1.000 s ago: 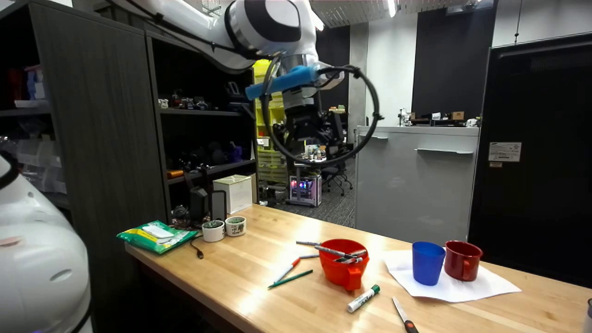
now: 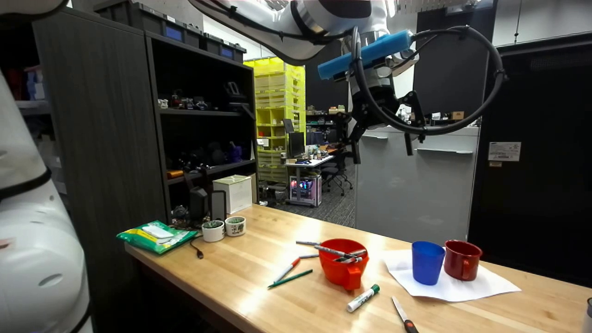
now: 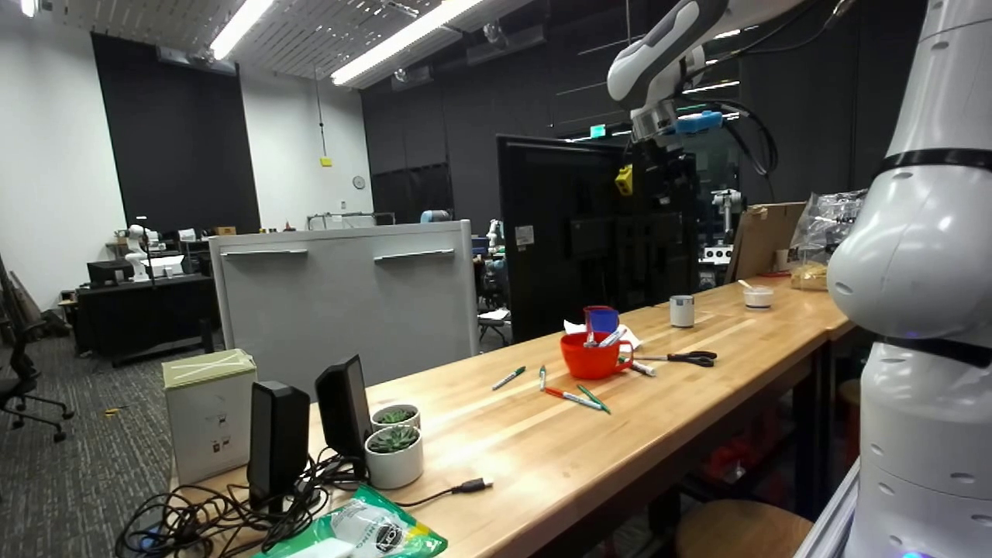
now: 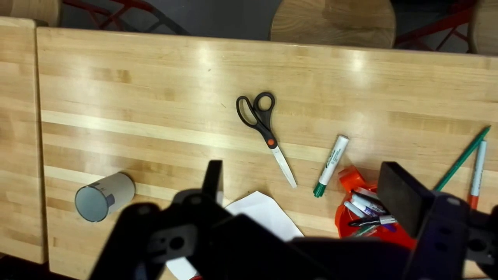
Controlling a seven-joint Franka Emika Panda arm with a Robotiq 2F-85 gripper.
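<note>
High above the table, my gripper (image 2: 384,155) hangs open with nothing between its fingers. Below it stands a red-orange cup (image 2: 339,272) holding several markers. A white marker with a green cap (image 4: 332,164) lies beside the cup, and black-handled scissors (image 4: 267,130) rest near it. On the table to the cup's other side are a green pen (image 2: 291,278) and a red-capped marker (image 2: 287,269). A blue cup (image 2: 428,263) and a dark red mug (image 2: 462,261) stand on white paper (image 2: 400,266). In the wrist view my own fingers partly cover the red-orange cup and the paper.
A grey-white can (image 4: 105,196) stands apart on the table. Two small potted plants (image 3: 393,454), black speakers (image 3: 277,446) with cables and a green bag (image 2: 157,237) occupy one end. Bare wood lies around the scissors.
My arm has swung right in exterior view 1, carrying the gripper from near the shelves to above the cups' side of the table. Its fingers now show spread apart. The table objects have not moved.
</note>
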